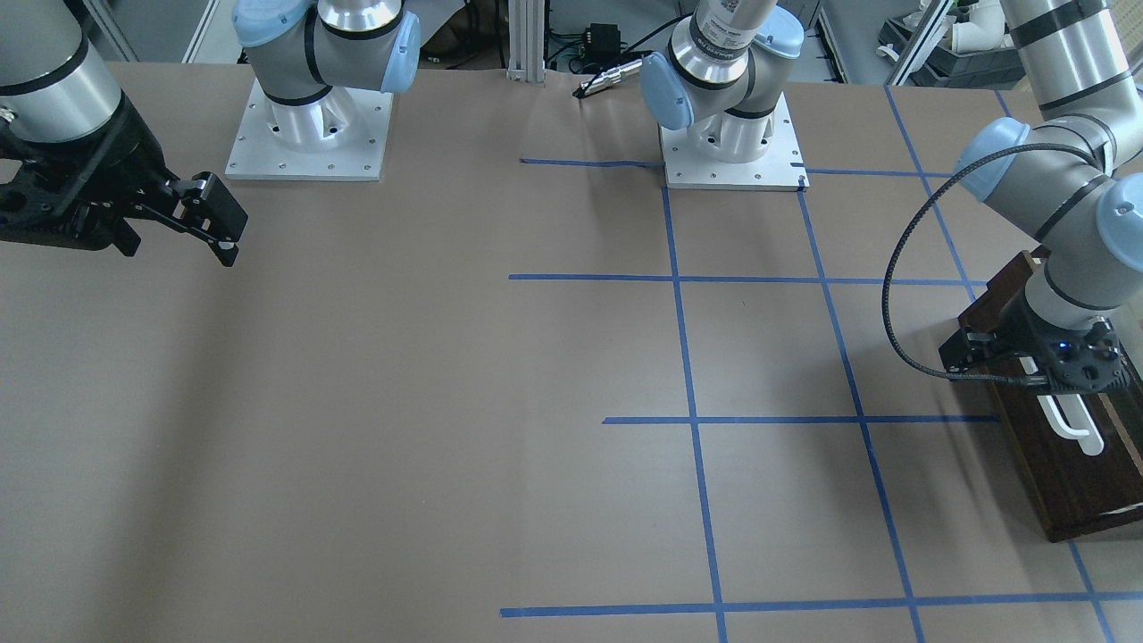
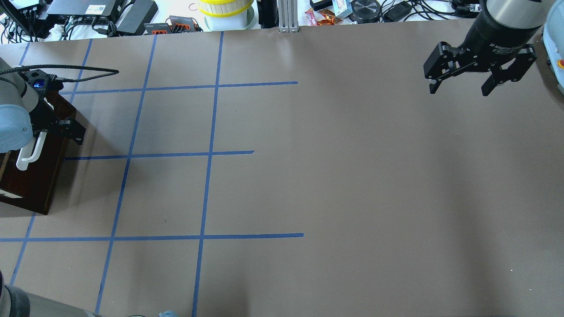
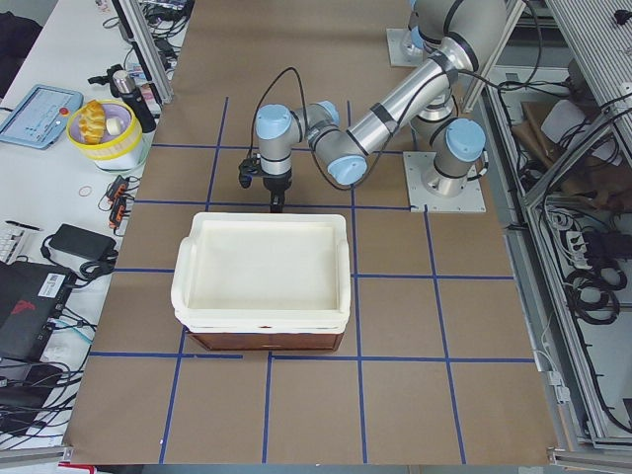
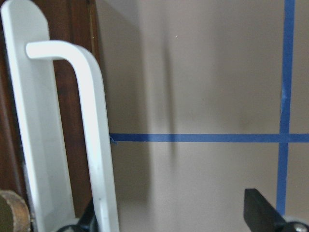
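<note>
My gripper [image 2: 58, 127] is over a dark wooden box [image 1: 1055, 482] at the table's side, right in the front view, left in the top view. The box has a white vertical handle [image 2: 32, 153] on its face. In the wrist view, the handle [image 4: 91, 121] runs down the left side between my black fingertips, against the left one, which is mostly hidden behind it; the right one stands apart from it, so the gripper looks open. In the left view a white tray [image 3: 261, 272] sits on top of the box.
The taped grid table [image 1: 482, 429] is clear beside the box. Another black gripper [image 2: 476, 68] hangs at the opposite side. A bowl with yellow items [image 3: 99, 128] and electronics lie off the table's edge.
</note>
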